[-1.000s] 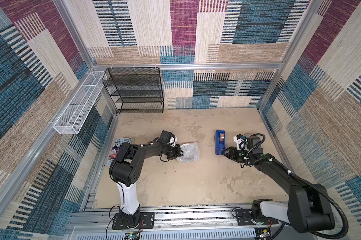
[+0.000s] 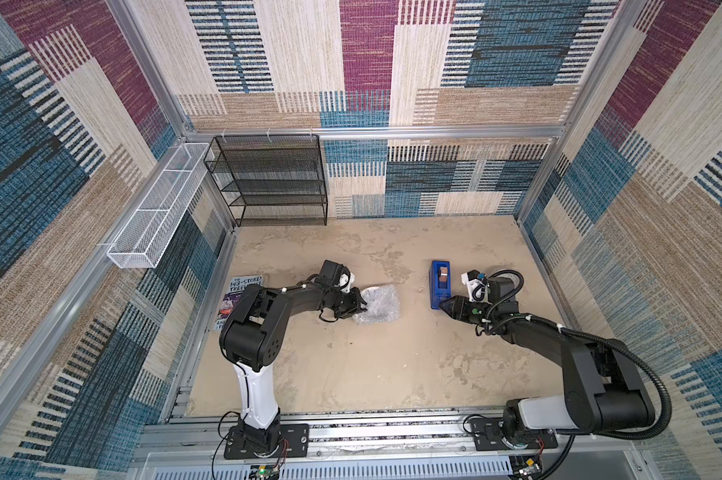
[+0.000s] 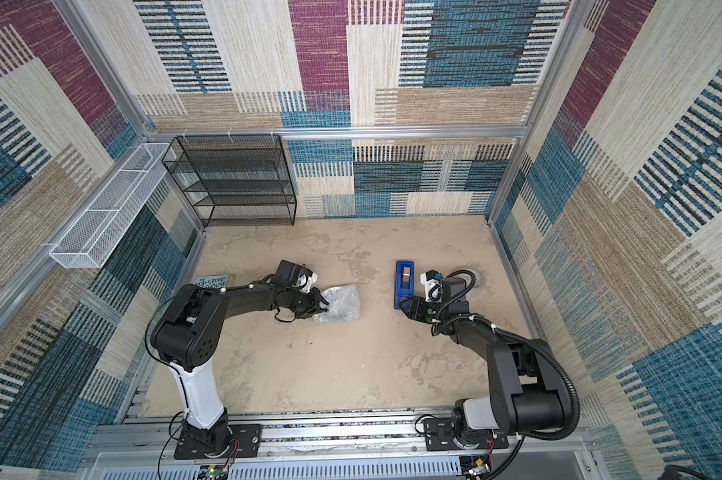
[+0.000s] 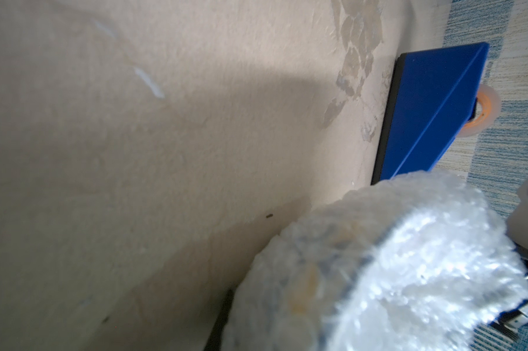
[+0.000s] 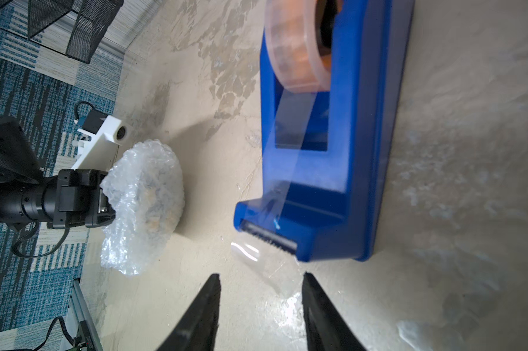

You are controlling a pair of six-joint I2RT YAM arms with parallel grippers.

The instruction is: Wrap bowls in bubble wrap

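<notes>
A bowl in bubble wrap rests on the table, and my left gripper is shut on its left side. Close up in the left wrist view, the bundle hides most of the gripper; a patterned bowl shows faintly through the plastic. The blue tape dispenser stands to the right of the bundle, carrying a clear tape roll. A loose strip of clear tape hangs past its toothed edge. Just before that strip, my right gripper stands open, its two dark fingers apart with nothing gripped.
A book lies at the left, partly under the left arm. Behind stands a black mesh shelf, and a white wire basket hangs on the left wall. The table's front middle is clear.
The right arm's elbow has swung left and its gripper has shifted slightly left at the dispenser's front end. The left arm and the bundle have stayed put.
</notes>
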